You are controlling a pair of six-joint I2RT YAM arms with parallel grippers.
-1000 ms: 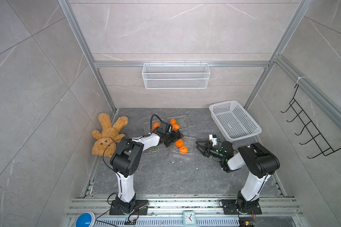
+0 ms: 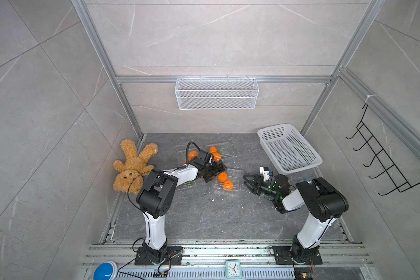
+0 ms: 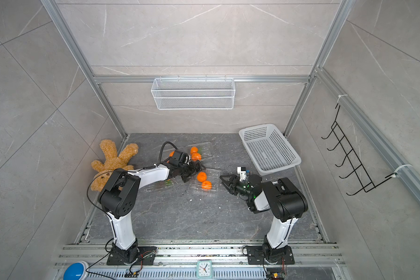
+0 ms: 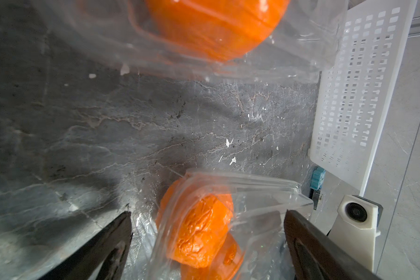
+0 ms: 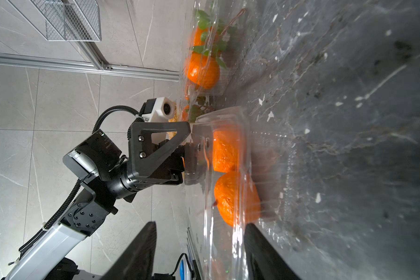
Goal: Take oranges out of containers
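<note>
A clear plastic container (image 2: 233, 186) holding orange fruit (image 2: 227, 185) lies mid-table between the arms. At its left end, my left gripper stands open, its fingers (image 4: 108, 242) spread to either side of the container and oranges (image 4: 203, 231). My right gripper is at the opposite end. Its fingers (image 5: 142, 247) are apart, and the container's near end (image 5: 224, 263) reaches between them; contact cannot be made out. Behind the left gripper is another clear container (image 2: 226, 148) with oranges (image 2: 213, 149). The left arm partly hides further oranges (image 2: 192, 154).
A light grey perforated basket (image 2: 289, 148) stands empty at the back right. A plush toy (image 2: 134, 170) sits at the left wall. Another clear container (image 2: 187, 185) lies partly under the left arm. The front of the table is clear.
The middle container with its oranges has shifted slightly right since one second ago. The right gripper also moved slightly right. The left gripper has hardly moved.
</note>
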